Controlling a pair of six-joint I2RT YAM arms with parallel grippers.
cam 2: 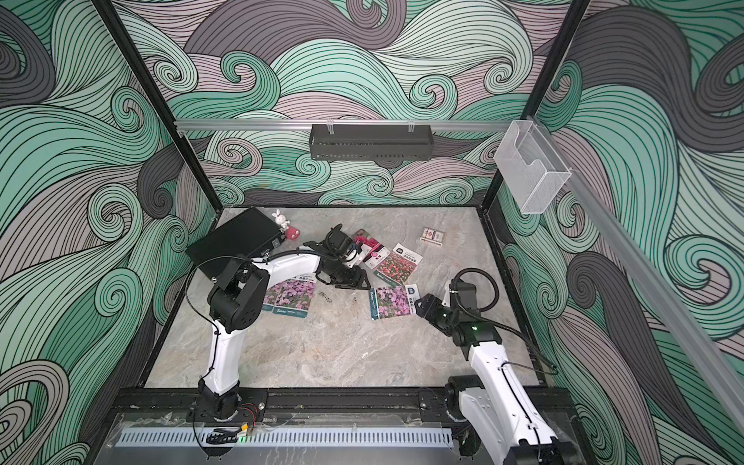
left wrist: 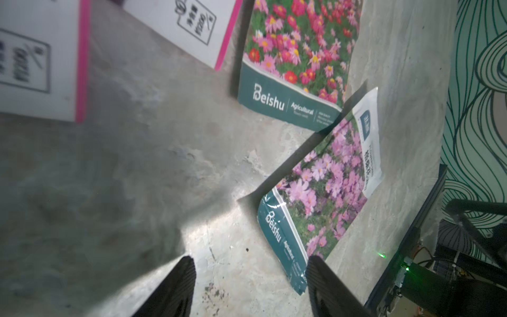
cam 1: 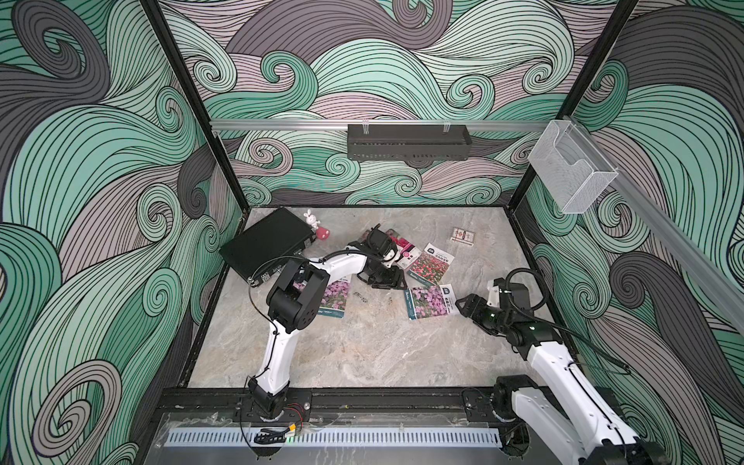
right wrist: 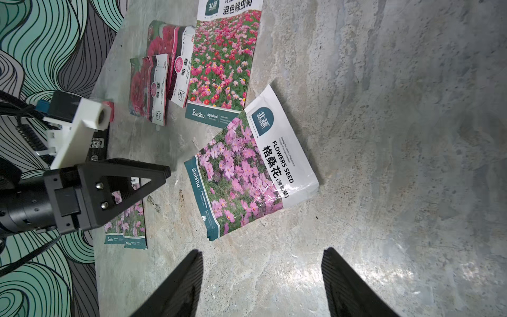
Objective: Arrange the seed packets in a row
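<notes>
A pink-flowered seed packet lies askew on the table, its white end toward my right gripper, which stands open above the table with nothing between its fingers. The packet's teal end is nearer my left gripper, also open and empty. Behind it lies a red-flowered packet, close to the pink one's corner. Two crimson packets sit farther left, partly hidden by the left arm in the top views. Two more pink-flowered packets lie side by side at the left.
A black case occupies the back left, with a white-and-red figurine beside it. A small card-like item lies at the back right. The front middle of the table is clear.
</notes>
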